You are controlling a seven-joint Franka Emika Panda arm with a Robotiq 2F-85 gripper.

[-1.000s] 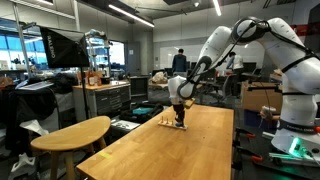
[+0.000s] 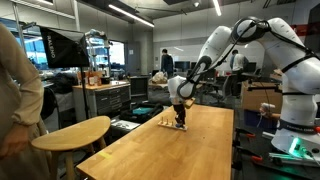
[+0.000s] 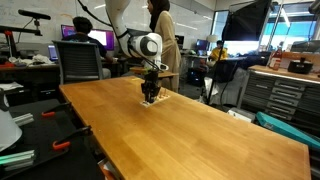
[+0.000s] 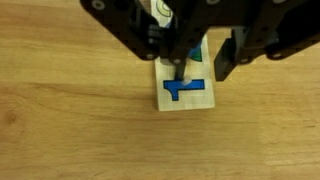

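Note:
A small pale wooden puzzle board (image 4: 199,98) lies on the table, with a blue piece (image 4: 185,89) near its end and a green piece (image 4: 196,54) partly covered by the gripper. A small knob appears on the blue piece. My gripper is over the board with its fingers apart. One finger reaches close to the knob; whether it touches cannot be told. The other finger hangs beyond the board's right edge. In the exterior views my gripper (image 2: 181,124) (image 3: 152,98) is low at the board.
The wooden table (image 2: 140,158) is broad and mostly clear around the board. A round stool-like table (image 2: 70,134) stands at the left. Behind the table is a person (image 3: 165,35).

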